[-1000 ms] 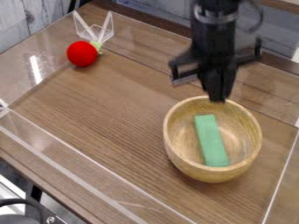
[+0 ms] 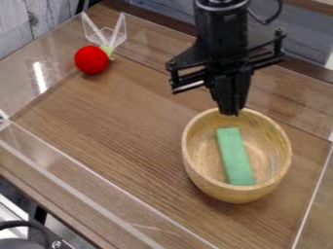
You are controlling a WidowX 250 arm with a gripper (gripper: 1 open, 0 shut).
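A light wooden bowl (image 2: 205, 170) sits at the right of the table, with a green bar (image 2: 235, 156) lying inside it. My black gripper (image 2: 228, 102) hangs over the back rim of the bowl, its fingertips pointing down. It is shut, and nothing shows between its fingers.
A red ball (image 2: 92, 59) rests at the back left beside a translucent, pronged object (image 2: 107, 34). The middle and front left of the wooden table (image 2: 97, 136) are clear. A dark cable shows at the lower left corner.
The bowl and ball look unmoved.
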